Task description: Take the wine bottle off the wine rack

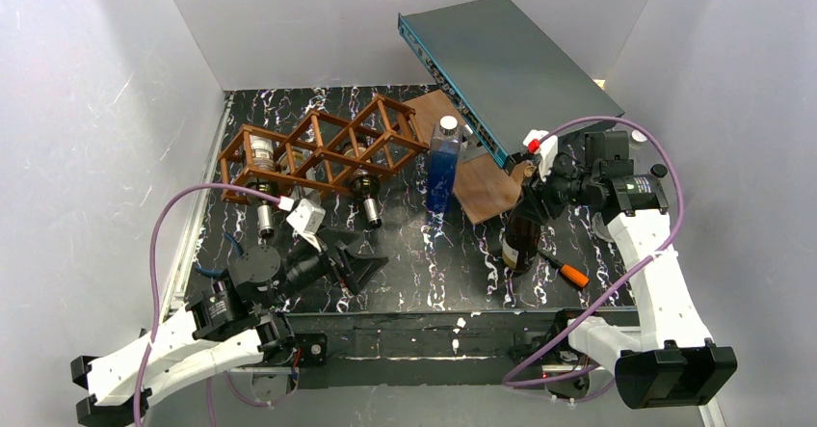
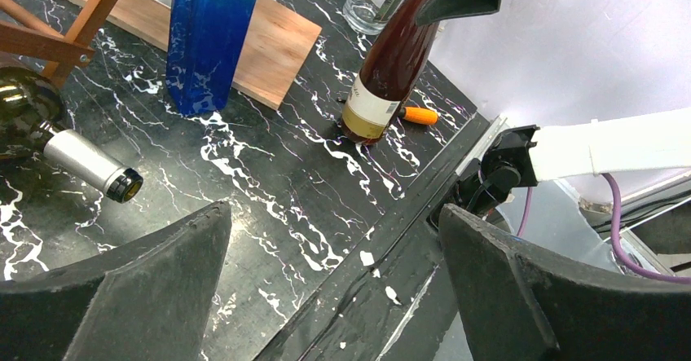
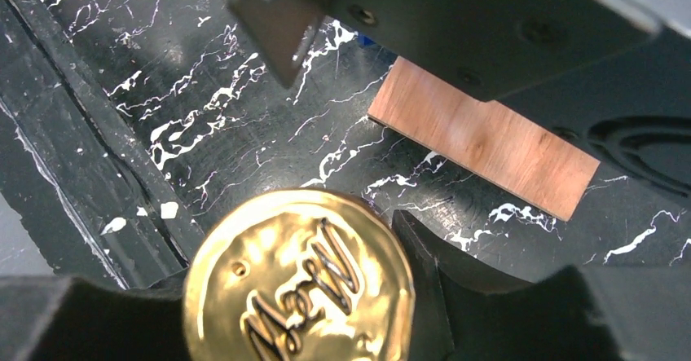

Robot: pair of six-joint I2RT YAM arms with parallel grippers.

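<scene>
My right gripper point(image 1: 536, 201) is shut on a brown wine bottle point(image 1: 520, 242) near its neck, at the right of the counter. In the left wrist view the bottle point(image 2: 391, 68) has a cream-and-gold label; whether its base touches the counter I cannot tell. Its gold cap point(image 3: 301, 279) fills the lower middle of the right wrist view. The wooden wine rack point(image 1: 323, 152) stands at the back left, holding dark bottles with silver necks point(image 1: 372, 213) point(image 1: 265, 220) pointing forward. In front of the rack, my left gripper point(image 1: 371, 265) is open and empty.
A blue bottle point(image 1: 440, 172) stands right of the rack, by a wooden board point(image 1: 487, 191). A large grey metal case point(image 1: 511, 70) overhangs the back right. An orange-handled screwdriver point(image 1: 573, 275) lies beside the held bottle. Counter between left gripper and held bottle is clear.
</scene>
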